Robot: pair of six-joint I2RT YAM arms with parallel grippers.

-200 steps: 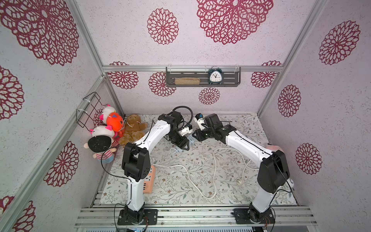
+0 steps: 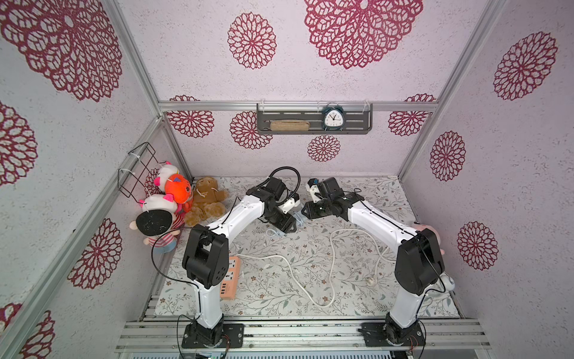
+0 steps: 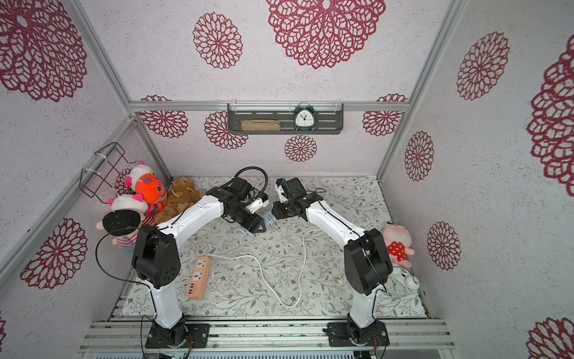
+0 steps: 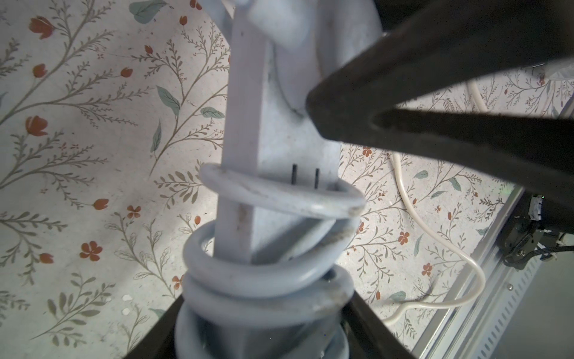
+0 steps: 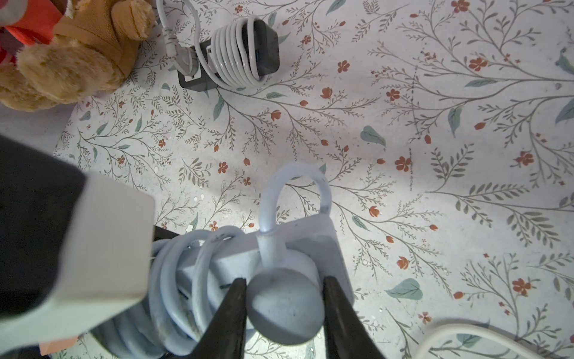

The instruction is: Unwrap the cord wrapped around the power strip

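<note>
A pale blue-grey power strip (image 4: 281, 143) with its cord (image 4: 269, 275) wound round it in several loops hangs above the table's middle, partly hidden in the top views. My left gripper is shut on its wrapped end. My right gripper is at the other end, its fingertips either side of the plug (image 5: 284, 299), where a bend of cord arches up; whether it has closed on the plug is unclear.
A peach power strip (image 3: 198, 278) lies front left, its white cord across the table. A dark wrapped strip (image 5: 236, 53) lies near the brown teddy (image 5: 95, 59). Plush toys crowd the left; a pink toy (image 3: 397, 242) sits right.
Both arms have shifted slightly rightward in the top left view over the last second, keeping the held strip between them. Nothing else has visibly moved.
</note>
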